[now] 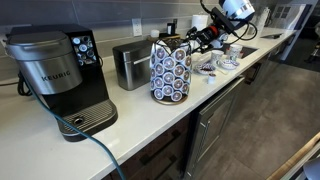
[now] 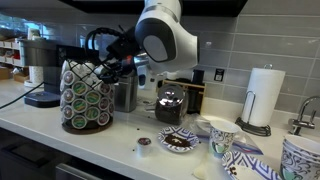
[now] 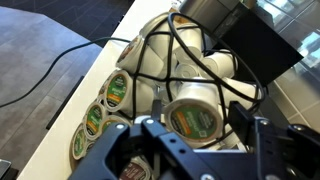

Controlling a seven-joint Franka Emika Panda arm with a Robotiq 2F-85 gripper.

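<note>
A wire carousel [image 1: 171, 75] packed with coffee pods stands on the counter beside the coffee maker [image 1: 66, 80]. My gripper [image 2: 122, 66] is at the top of that carousel, coming in from the toaster side. In the wrist view a white pod [image 3: 193, 118] with a green and orange label lies between the spread fingers, near their tips. Whether either finger touches it I cannot tell. More pods [image 3: 95, 122] sit lower in the rack, and black wires [image 3: 160, 75] cross over the upper ones. A single pod [image 2: 144, 147] rests on the counter.
Behind the carousel is a toaster [image 1: 132, 65]. Plates [image 2: 178, 139] and patterned cups [image 2: 222, 137] occupy the counter farther along, near a paper towel roll [image 2: 262, 97]. A cable runs along the counter's front. Bare counter lies before the carousel.
</note>
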